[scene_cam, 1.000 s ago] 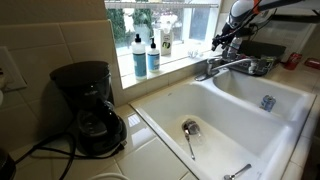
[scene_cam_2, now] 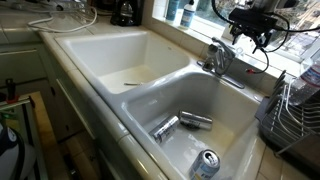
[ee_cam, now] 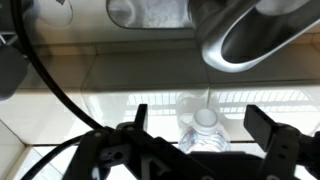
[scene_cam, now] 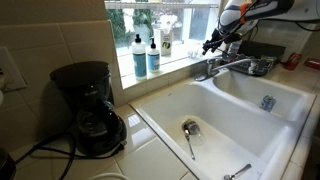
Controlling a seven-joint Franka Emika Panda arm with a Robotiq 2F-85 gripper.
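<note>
My gripper is open. In the wrist view, one dark finger (ee_cam: 135, 118) shows on each side of a clear bottle (ee_cam: 205, 140) with a pale round cap (ee_cam: 205, 118). The bottle appears in the gap in this view, but its distance from the fingers cannot be told. In exterior view 2 the gripper (scene_cam_2: 262, 42) hangs in front of the window, above and behind the faucet (scene_cam_2: 217, 57). From the other side, the gripper (scene_cam: 211, 46) shows small and dark near the sill.
Silver cans (scene_cam_2: 206, 163) lie in the right basin. The left basin (scene_cam: 215, 140) holds a strainer-like metal piece and a spoon-like utensil. Pump bottles (scene_cam: 153, 55) stand by the window. A dish rack (scene_cam_2: 290, 118) and coffee maker (scene_cam: 92, 105) flank the sink.
My arm and gripper have shifted slightly left in exterior view 1, along the window side. The sink's contents and the bottles by the window have not moved.
</note>
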